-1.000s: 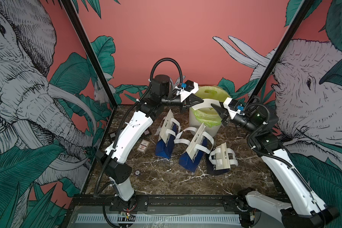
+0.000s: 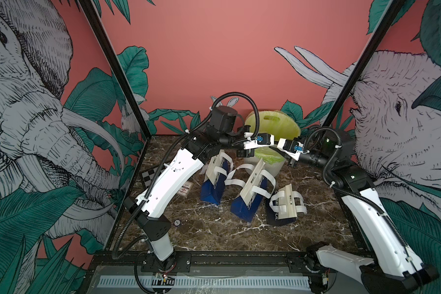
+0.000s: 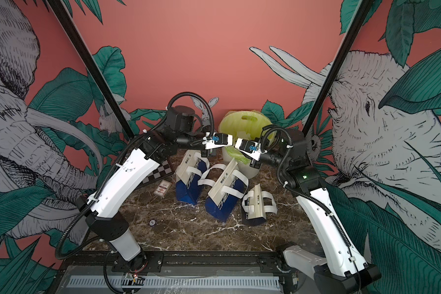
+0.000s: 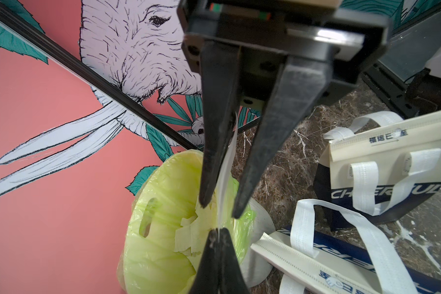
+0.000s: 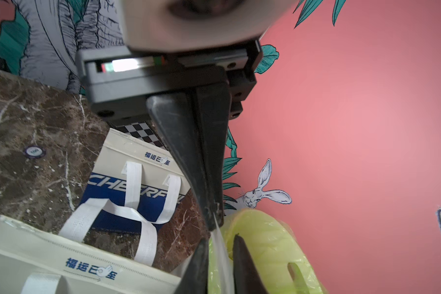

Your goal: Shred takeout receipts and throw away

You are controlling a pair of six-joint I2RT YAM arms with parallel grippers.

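Observation:
A thin white strip of receipt paper is pinched in the tips of my left gripper, which is shut on it. In the right wrist view, the same sheet runs down between the parted fingers of my right gripper, which is open around it. The two grippers face each other closely above the bin, lined with a yellow-green bag. Torn pale paper scraps lie inside the bag. From the top left view, the sheet is mostly hidden by the grippers.
Several blue-and-cream bags with white handles stand in front of the bin, including a middle one and a right one. A small card box, a checkered board and a round chip lie left. The front table is clear.
A second ago the curved paper spanned the gap between both grippers. Since then the grippers have turned and come nearer each other.

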